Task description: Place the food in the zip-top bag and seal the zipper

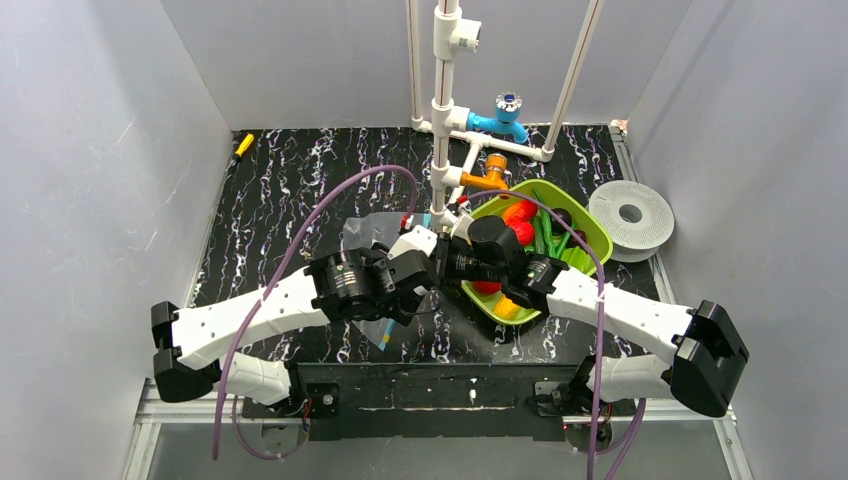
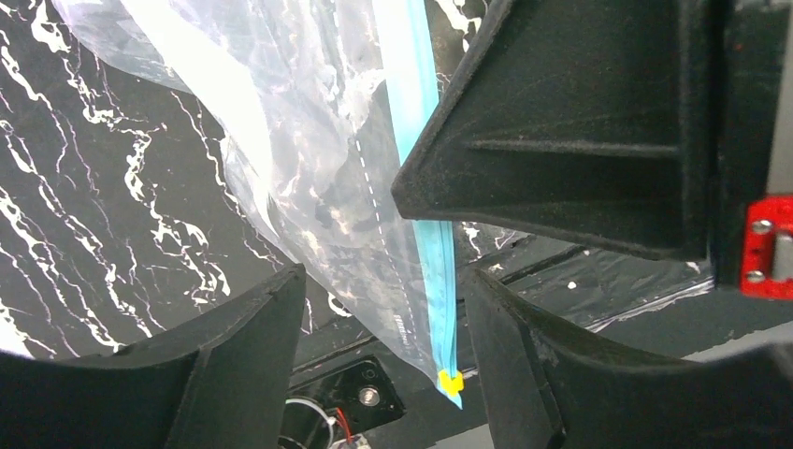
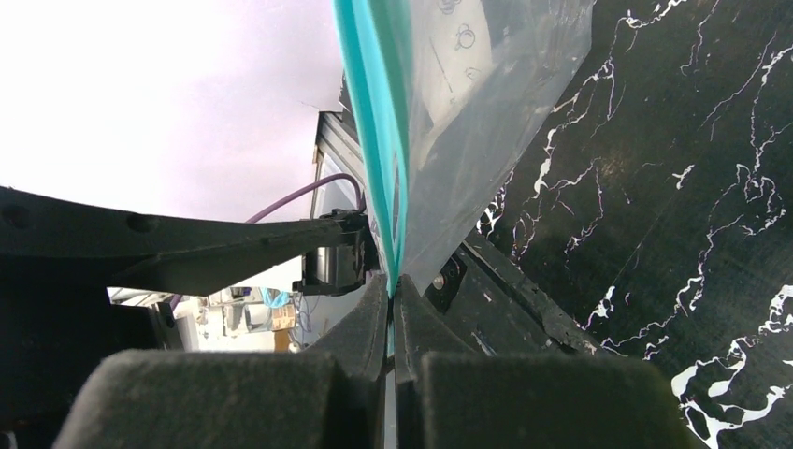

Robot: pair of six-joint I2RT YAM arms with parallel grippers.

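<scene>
A clear zip top bag with a blue zipper strip lies largely under the two arms in the top view. In the left wrist view, the strip runs down to a yellow slider. My left gripper is part open, its fingers on either side of the bag and strip, apart from them in the picture. My right gripper is shut on the strip's edge, which runs down into its fingertips. Food in red, orange and green fills the green basket.
White pipes with a blue tap and an orange tap stand behind the arms. To the right sits a white roll. A yellow-handled tool lies at the far left; the left of the counter is otherwise clear.
</scene>
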